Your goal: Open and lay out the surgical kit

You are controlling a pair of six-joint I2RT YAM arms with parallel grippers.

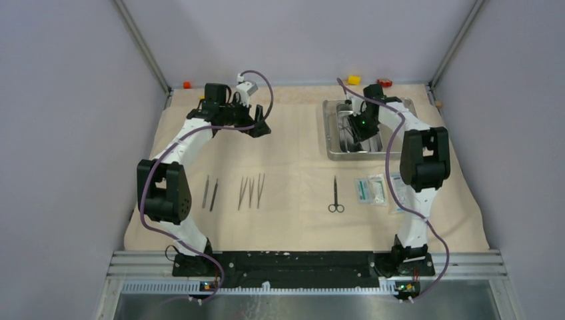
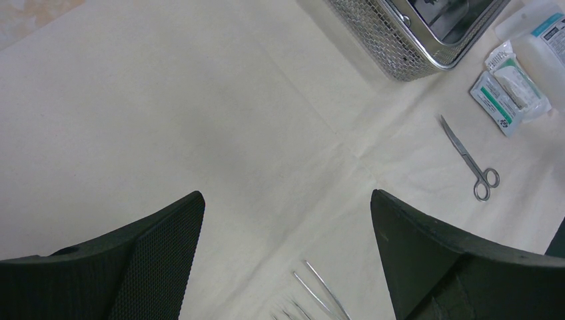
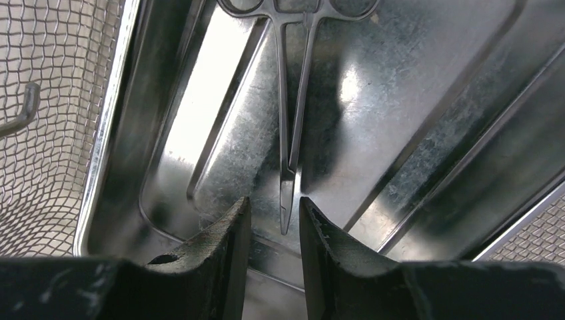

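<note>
A steel locking forceps [image 3: 282, 100] with ring handles lies in the metal inner tray [image 3: 386, 120], its slim tip pointing towards my right gripper. The two fingertips stand apart, one on either side of that tip, without visible contact; the gripper is part open. From above, the right arm reaches into the mesh basket [image 1: 331, 137] and covers part of its contents. My left gripper is wide open over bare cloth, empty. Scissors [image 1: 335, 192], several tweezers [image 1: 251, 192] and two slim handles [image 1: 214, 195] lie on the cloth.
Sealed packets [image 1: 364, 191] lie in front of the basket, partly under the right arm. Small coloured items, among them a yellow block [image 1: 354, 79], stand along the back edge. The middle of the cloth [image 1: 293, 153] is clear.
</note>
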